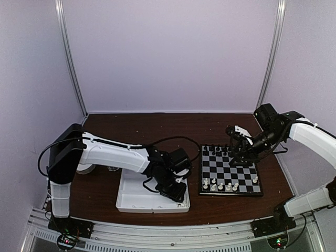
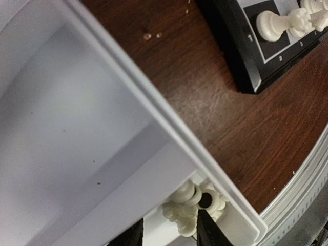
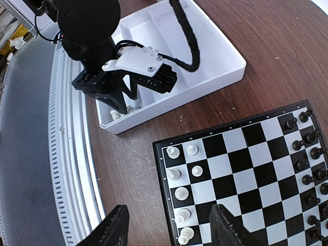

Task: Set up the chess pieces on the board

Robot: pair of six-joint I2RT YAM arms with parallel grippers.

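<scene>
The chessboard (image 1: 227,170) carries black pieces (image 3: 300,164) along one side and several white pieces (image 3: 181,193) on the other. The white tray (image 1: 131,194) holds loose white pieces (image 2: 184,220) in a corner compartment. My left gripper is low over that compartment, fingers apart at the bottom of the left wrist view, beside the white pieces; whether anything is between them is not clear. My right gripper hangs open above the board, nothing visible between its fingers.
A round container (image 1: 85,169) sits behind the left arm, left of the tray. The brown table (image 1: 147,126) is clear at the back. A metal rail (image 1: 173,233) runs along the front edge.
</scene>
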